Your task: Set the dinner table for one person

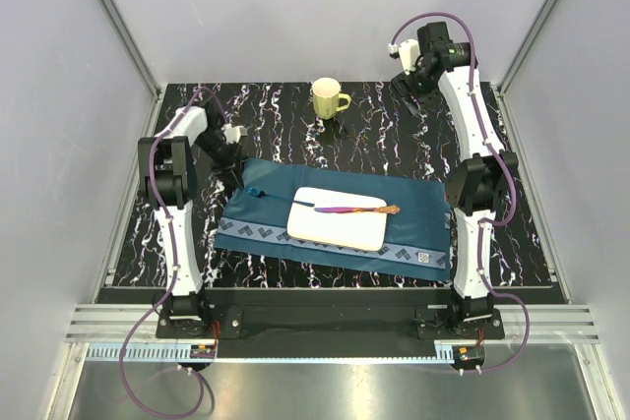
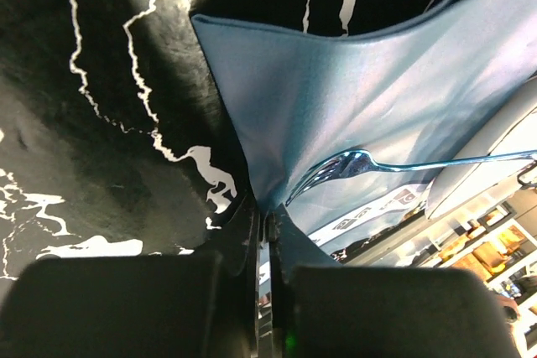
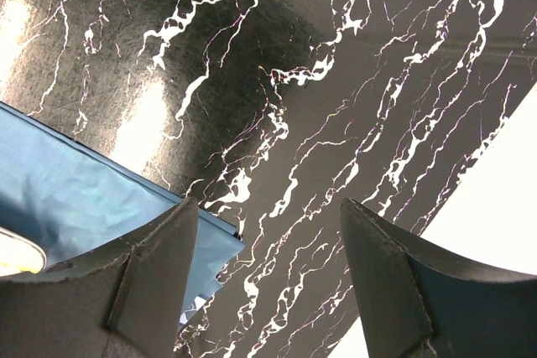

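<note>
A blue-green placemat [image 1: 413,199] lies on the dark marbled table. Its left edge is raised and creased at the back left corner. My left gripper is at that edge, its fingers nearly together with the placemat cloth [image 2: 289,81] gathered between the tips. A shiny blue fork [image 2: 357,163] lies on the cloth, its tines close to those tips and its handle reaching onto the white rectangular plate [image 1: 335,231]. A purple and orange knife [image 1: 354,210] lies across the plate. Over bare table at the back right, my right gripper is open and empty.
A pale yellow mug [image 1: 326,98] stands at the back, behind the placemat, handle to the right. Bare table [image 1: 389,150] lies between the mug and the right arm. White walls enclose the back and sides.
</note>
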